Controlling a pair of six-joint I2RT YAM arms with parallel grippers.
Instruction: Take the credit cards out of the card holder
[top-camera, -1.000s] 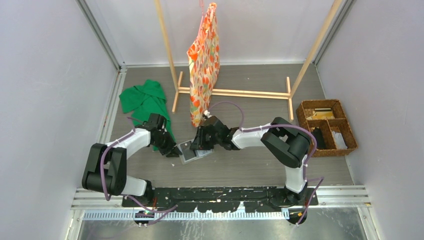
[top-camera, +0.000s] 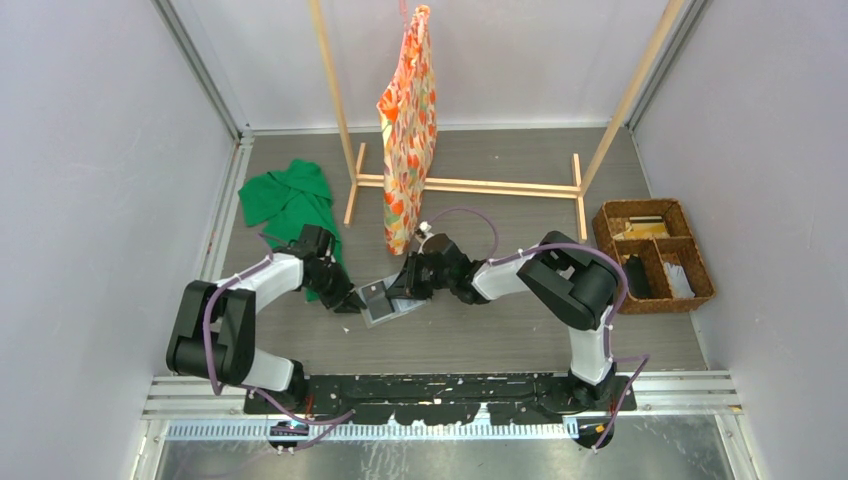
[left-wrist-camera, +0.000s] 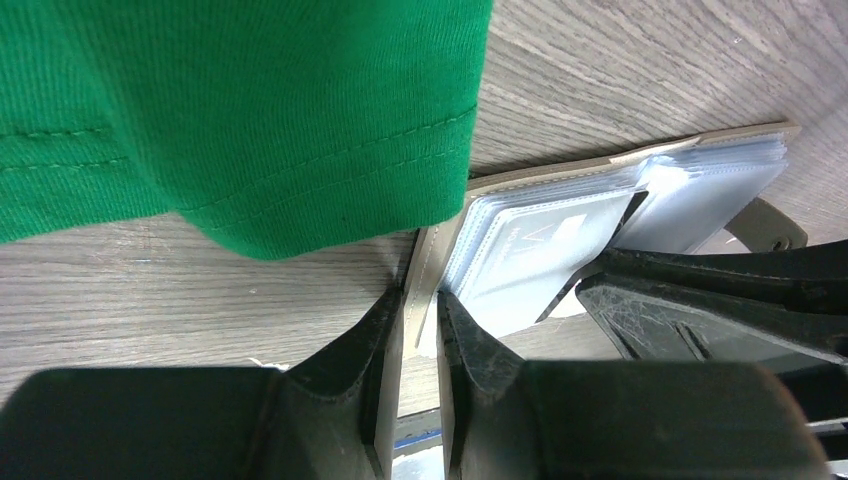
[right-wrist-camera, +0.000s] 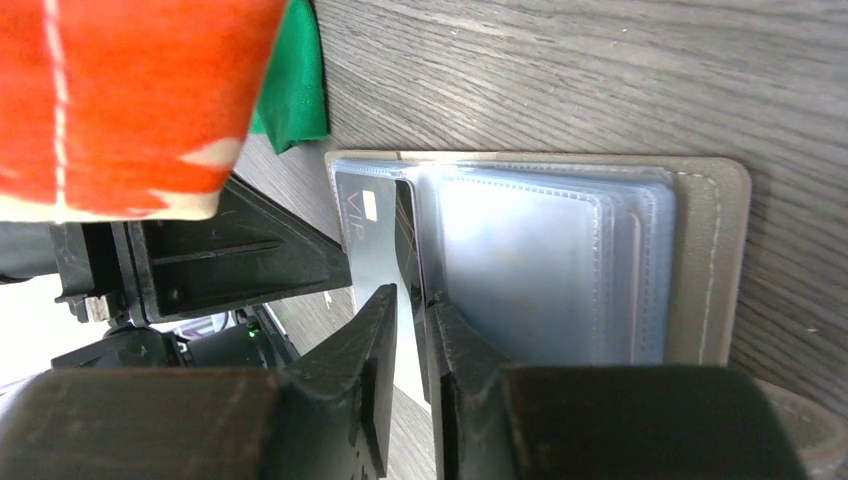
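Note:
The open card holder (top-camera: 378, 303) lies on the grey floor, beige-edged with clear plastic sleeves (right-wrist-camera: 530, 250). My left gripper is shut on its beige left edge (left-wrist-camera: 434, 262), in the left wrist view. A silver card marked VIP (right-wrist-camera: 368, 215) shows in a sleeve in the right wrist view, with a black card edge (right-wrist-camera: 405, 230) beside it. My right gripper stands part open at that spot, one finger on either side of the black edge. A narrow gap shows between its fingers, and their lower contact is hard to make out.
A green cloth (top-camera: 298, 200) lies behind the left arm. Patterned orange fabric (top-camera: 408, 130) hangs from a wooden rack (top-camera: 480, 187) close above the right gripper. A wicker basket (top-camera: 655, 308) with compartments stands at far right. The floor in front of the basket's left side is clear.
My right gripper has shifted slightly to the right over the holder, and the hanging fabric has swung a little. The left gripper and the holder look almost unmoved.

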